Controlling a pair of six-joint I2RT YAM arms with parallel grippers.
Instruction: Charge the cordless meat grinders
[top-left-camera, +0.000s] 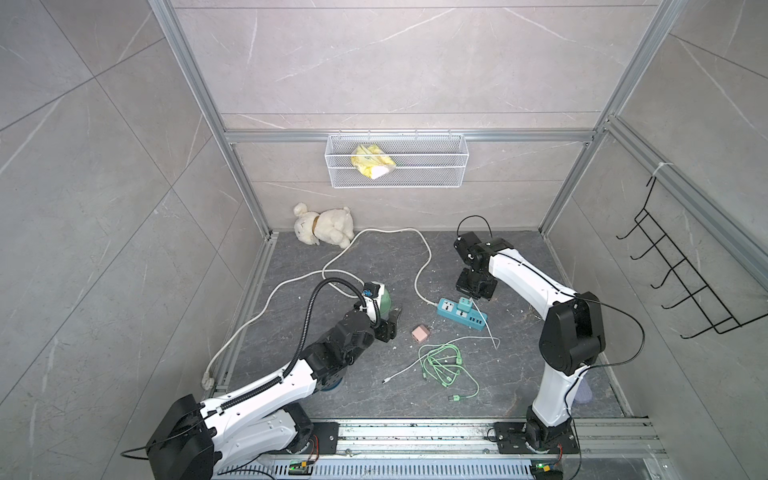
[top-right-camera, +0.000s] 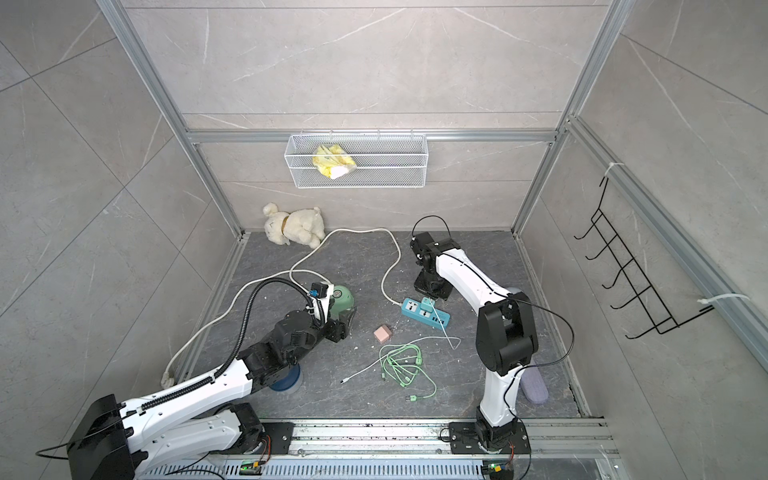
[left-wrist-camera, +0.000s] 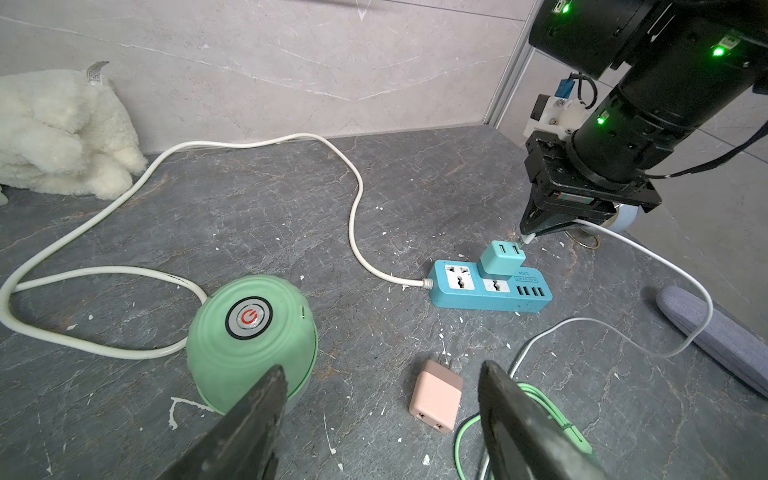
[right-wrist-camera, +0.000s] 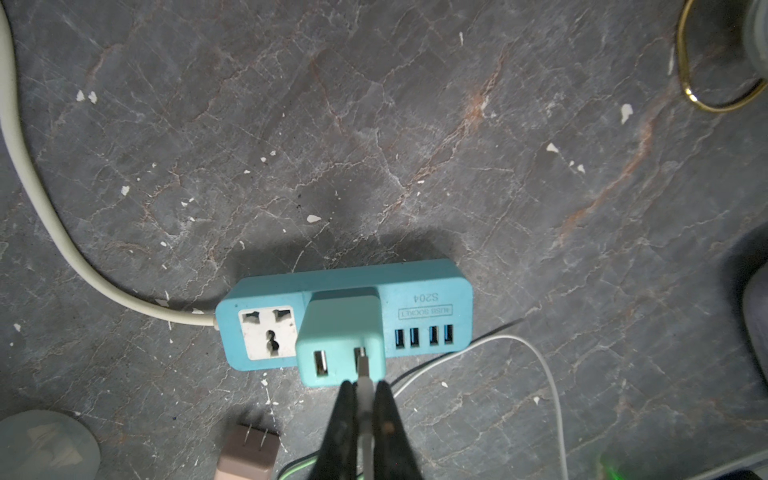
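Observation:
My right gripper is shut on a white USB cable plug, held over the right port of the turquoise charger cube (right-wrist-camera: 336, 320); contact is unclear. The cube sits in the blue power strip (right-wrist-camera: 264, 284), whose white cord (right-wrist-camera: 80, 256) runs left. My left gripper is open above the table, near a green meat grinder (left-wrist-camera: 248, 336) with a red power symbol. A pink adapter (left-wrist-camera: 436, 396) and coiled green cable (top-left-camera: 444, 368) lie loose in front of the strip.
A white plush bear (top-left-camera: 324, 226) lies at the back left. A purple oblong thing (left-wrist-camera: 712, 336) is on the right. The wire basket (top-left-camera: 396, 160) and black hook rack (top-left-camera: 680, 272) hang on the walls. The middle back of the table is clear except for the strip's white cord.

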